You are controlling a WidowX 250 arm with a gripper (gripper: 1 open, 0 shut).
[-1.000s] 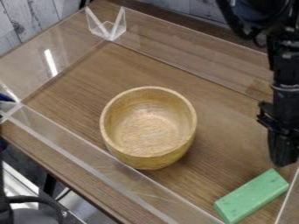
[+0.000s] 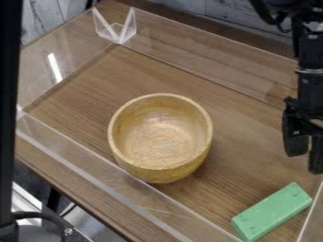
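Note:
The black gripper (image 2: 297,142) is at the right edge of the camera view, low over the table and partly cut off by the frame. It is open, with nothing seen between its fingers. Below it, at the bottom right, lies a green rectangular block (image 2: 270,210). A round wooden bowl (image 2: 159,157) stands empty left of centre, apart from the gripper.
The wooden table (image 2: 89,95) is clear around the bowl and toward the back. Clear plastic walls edge it, with a clear bracket (image 2: 115,28) at the back left. A dark object (image 2: 32,229) sits at the lower left, outside the table.
The arm and gripper have shifted slightly at the right edge, the gripper now sitting a little higher and farther right. The bowl and green block have not moved.

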